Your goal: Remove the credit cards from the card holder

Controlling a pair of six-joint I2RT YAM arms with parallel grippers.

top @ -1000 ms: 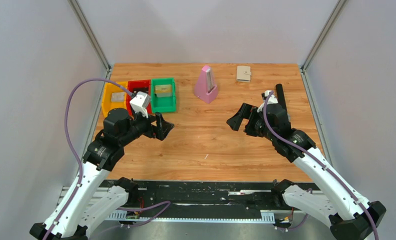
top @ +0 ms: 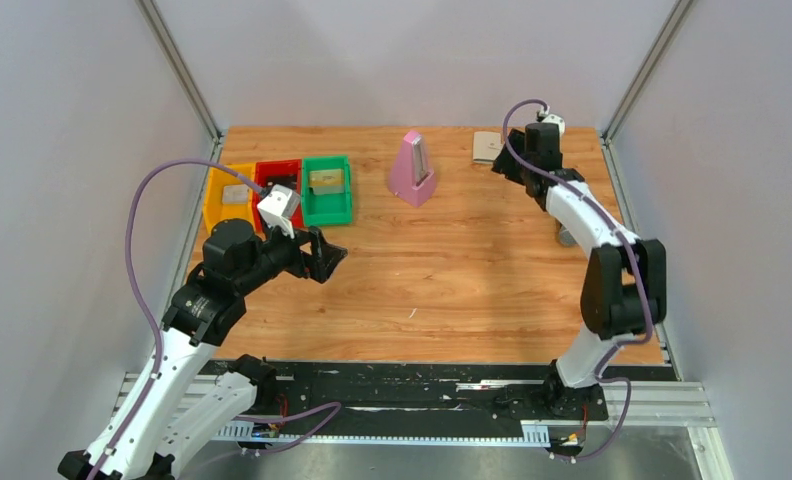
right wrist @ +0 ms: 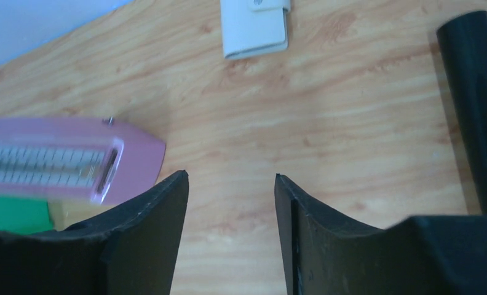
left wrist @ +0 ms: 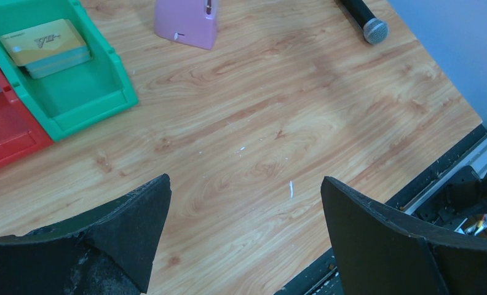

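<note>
The card holder, a small pale folded wallet (top: 487,147) (right wrist: 254,34), lies at the back right of the table, its flap toward the top of the right wrist view; no cards show. My right gripper (top: 508,158) is just in front of and right of it, high over the table, part open with nothing between its fingers. My left gripper (top: 328,257) stands open and empty over the left part of the table, near the bins.
A pink metronome (top: 410,175) stands at back centre. Green (top: 341,210), red (top: 285,170) and yellow (top: 218,200) bins sit at left. A black microphone (left wrist: 367,24) lies at right. The central table is clear.
My right arm has moved forward toward the back of the table, its gripper rising up the top view to the card holder's right. The left arm has stayed still.
</note>
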